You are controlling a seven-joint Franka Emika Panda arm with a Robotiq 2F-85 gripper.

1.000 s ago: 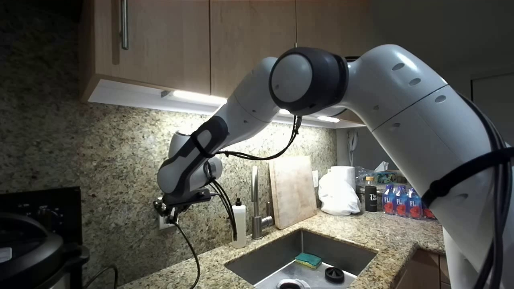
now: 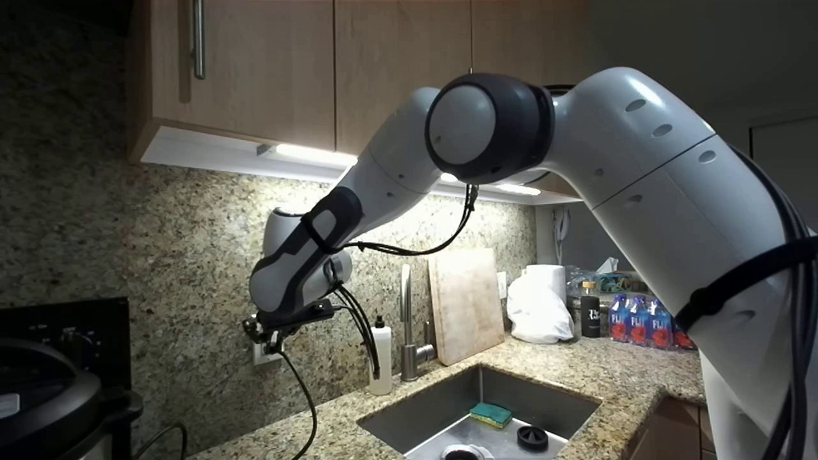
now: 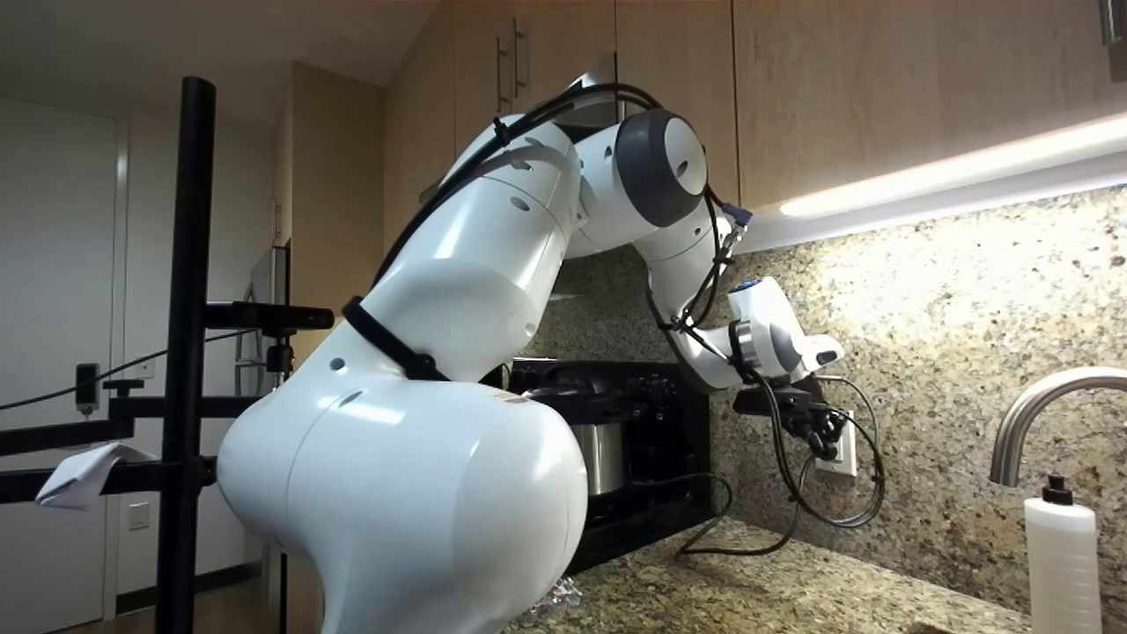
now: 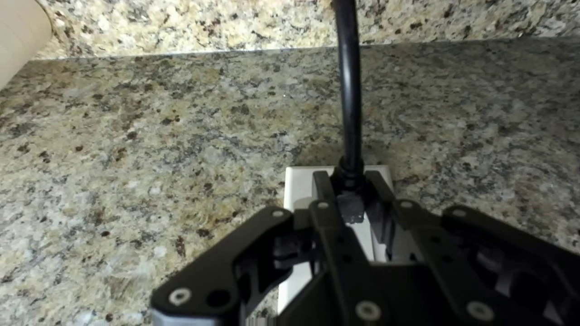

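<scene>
In the wrist view my gripper is shut on a black plug (image 4: 350, 205), one finger on each side of it. A thick black cord (image 4: 350, 98) runs from the plug toward the counter. Behind the fingers is the white outlet plate (image 4: 295, 187), partly covered by them. Exterior view 1 shows the gripper close to the outlet plate (image 2: 261, 356) on the granite wall, with the cord (image 2: 307, 398) hanging below. The outlet plate (image 3: 848, 449) also shows beside the gripper in exterior view 2. Whether the plug's prongs sit in the socket cannot be seen.
A black-lidded cooker (image 2: 46, 383) stands left of the outlet. To its right are a white pump bottle (image 2: 381, 359), the faucet (image 2: 407, 322) and the sink (image 2: 429, 406). Cabinets (image 2: 245, 69) hang above. The counter under the gripper looks mostly clear.
The arm has shifted very slightly. The hanging cord has swung slightly left, and the gripper remains at the outlet.
</scene>
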